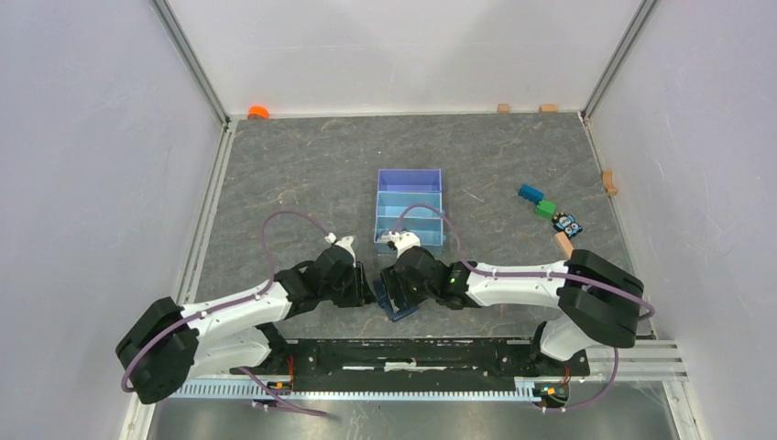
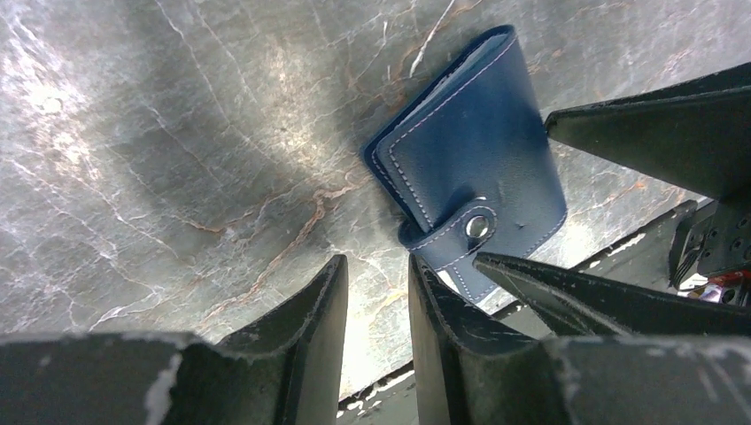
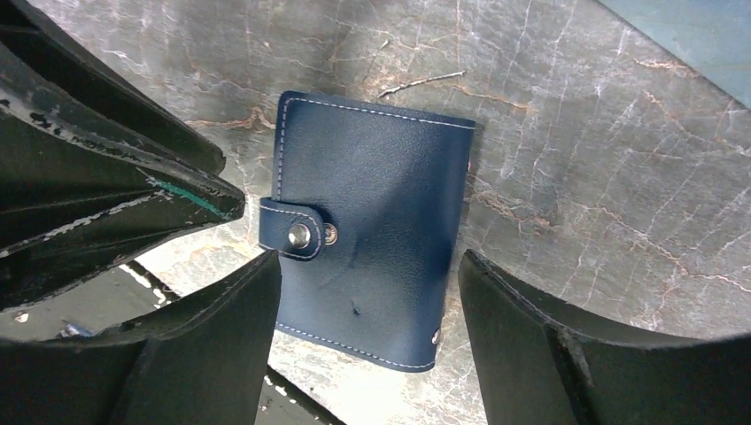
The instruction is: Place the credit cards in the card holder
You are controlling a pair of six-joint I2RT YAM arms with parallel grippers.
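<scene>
The dark blue card holder point(image 3: 372, 186), folded with its snap strap unfastened, lies on the grey tabletop. A thin white sliver point(image 2: 450, 282) shows at its edge below the strap in the left wrist view. Over the holder stands my right gripper, fingers apart, one finger near each side; contact cannot be made out. My left gripper is open beside the holder, a narrow empty gap between its fingers. In the top view both arms partly cover the holder point(image 1: 401, 312). Loose cards cannot be clearly seen.
Behind the grippers stands a blue tray point(image 1: 410, 192) with compartments; small pale items in its front one are partly hidden. Toy blocks, including a green one point(image 1: 545, 209), lie at the right. The table's left and back areas are free.
</scene>
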